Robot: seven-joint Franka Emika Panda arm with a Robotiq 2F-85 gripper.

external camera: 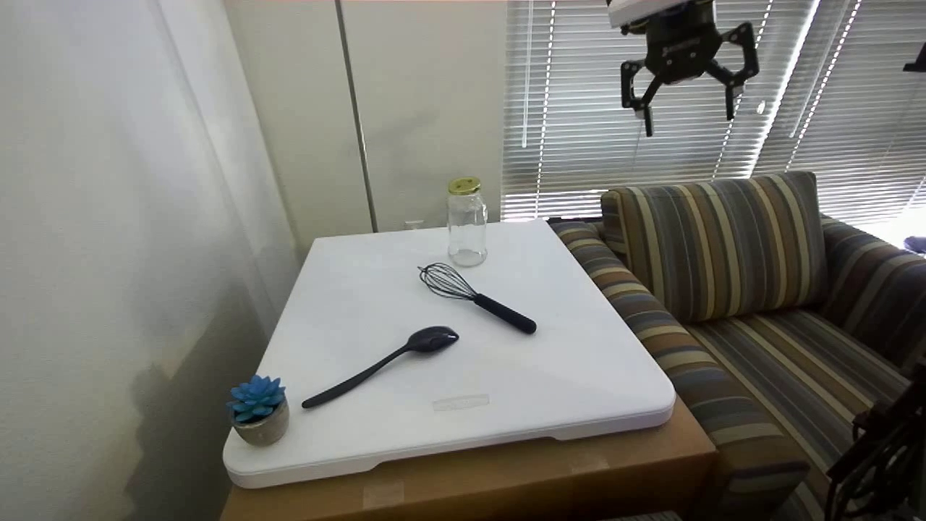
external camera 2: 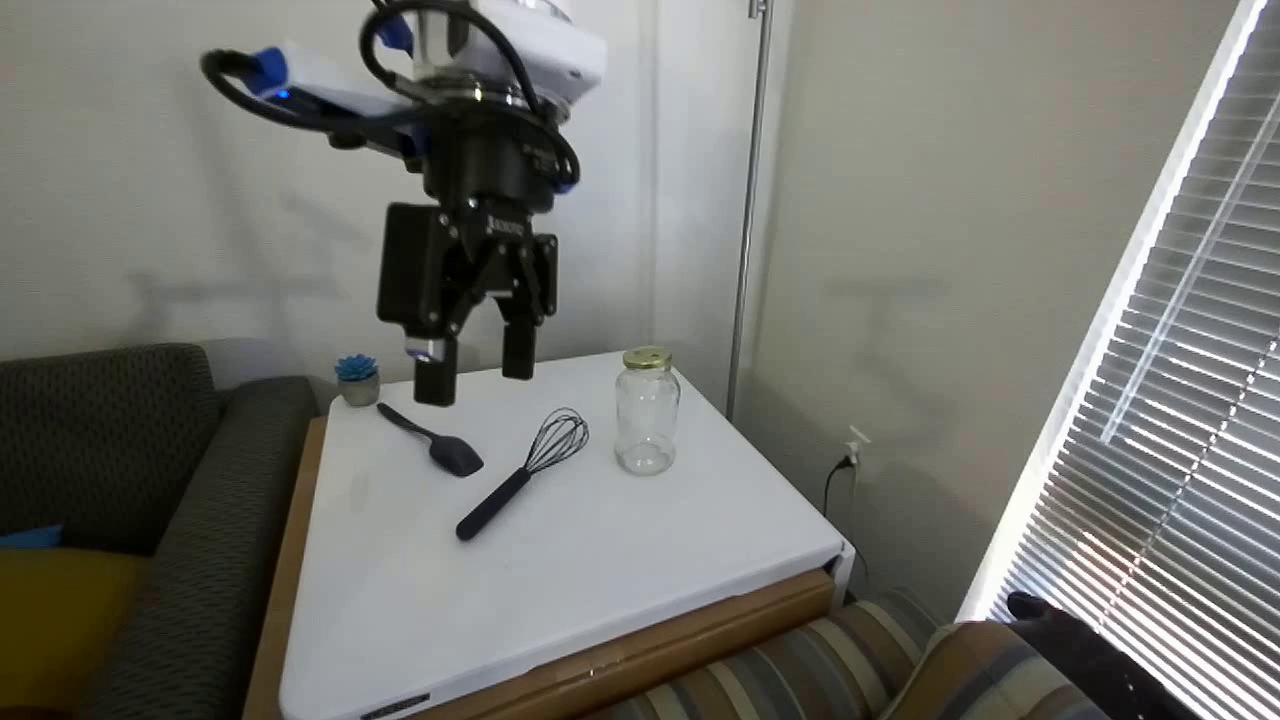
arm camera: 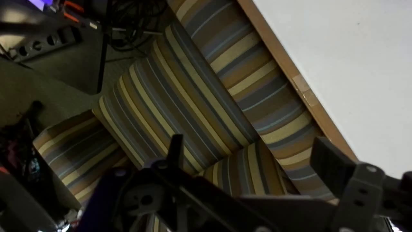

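High above the armchair, clear of the table, my gripper [external camera: 691, 126] hangs open and empty. Its fingers are wide apart in the wrist view too, with striped upholstery and the edge of the white tabletop behind them. On the white tabletop [external camera: 373, 269] lie a dark spoon [external camera: 431, 339] and a whisk [external camera: 503, 312] with a black handle. A clear glass jar [external camera: 466, 227] with a gold lid stands upright towards the back. At the front left corner sits a small pot [external camera: 262, 425] with a blue succulent. None of these touches the gripper.
A striped armchair [external camera: 720, 252] stands against the table's right side. Walls close off the left and back, and window blinds [external camera: 573, 95] hang behind the chair. The table's front right part is bare.
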